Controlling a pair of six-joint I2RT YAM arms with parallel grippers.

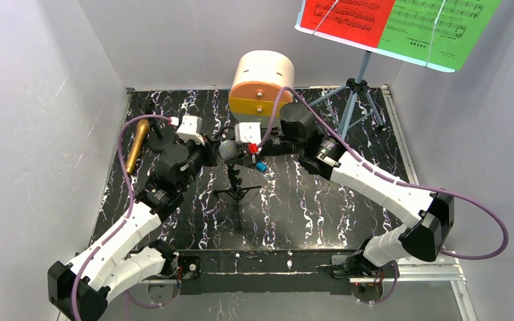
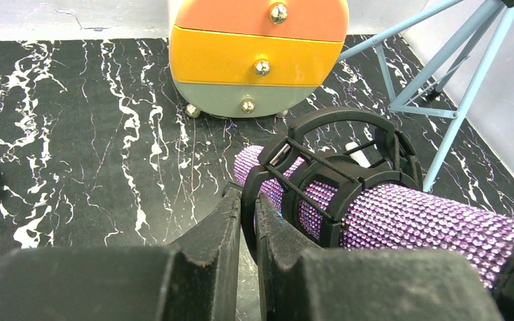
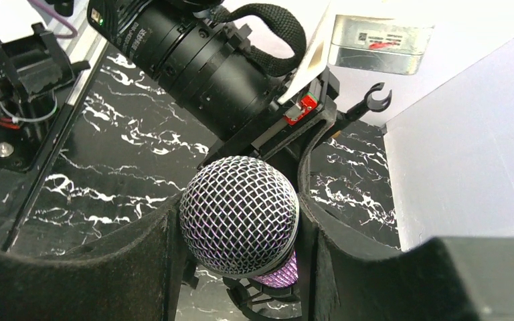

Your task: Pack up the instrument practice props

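Note:
A microphone with a silver mesh head (image 3: 239, 217) and a purple glittery body (image 2: 435, 224) sits through a black ring-shaped holder (image 2: 348, 120). Below that holder, a small black tripod (image 1: 237, 192) shows in the top view; whether its feet touch the floor, I cannot tell. My left gripper is shut on the holder's ring. Across from it, my right gripper is shut on the microphone at its mesh head, which fills the space between the fingers. A blue piece (image 1: 262, 167) shows just beneath the right gripper.
A rounded drawer cabinet (image 1: 261, 80) stands at the back centre. Behind the right arm is a blue music stand (image 1: 355, 100) with red and green sheets (image 1: 401, 23). On the left, a gold microphone (image 1: 137, 144) leans by a black round base (image 1: 160, 138). The front right floor is clear.

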